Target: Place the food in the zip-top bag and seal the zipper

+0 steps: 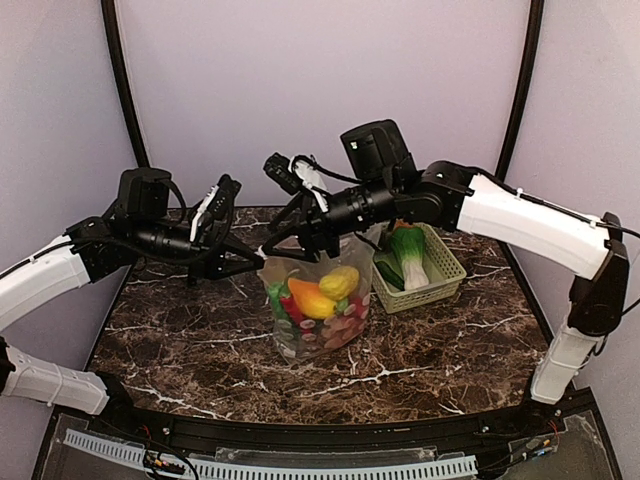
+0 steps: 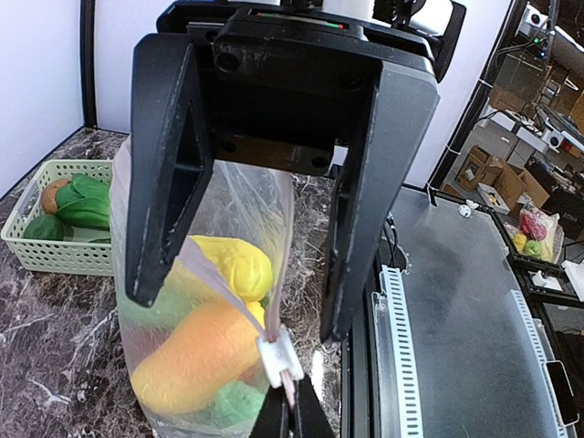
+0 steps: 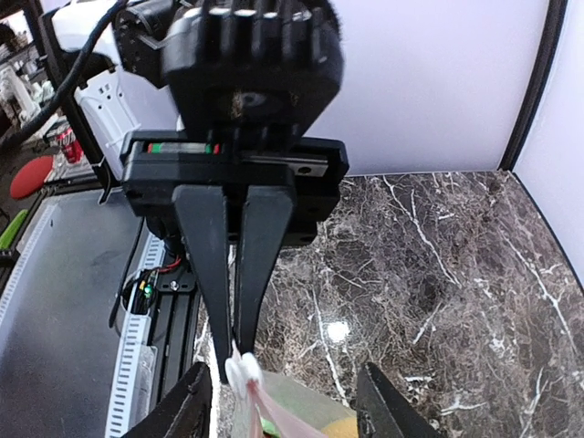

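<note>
The clear zip top bag (image 1: 318,315) stands on the table with food inside, including an orange piece (image 2: 196,356) and a yellow piece (image 2: 239,265). My left gripper is shut on the white zipper slider (image 2: 276,354) at the bag's top corner, as both wrist views show. My right gripper stands open just beside that corner, with its fingers apart on either side of the slider and pink zipper strip; in the left wrist view its dark fingers hang above the slider.
A pale basket (image 1: 415,290) with leafy greens and other vegetables stands right of and behind the bag. The marble table (image 1: 190,340) is clear at the left and front. Both arms meet above the bag.
</note>
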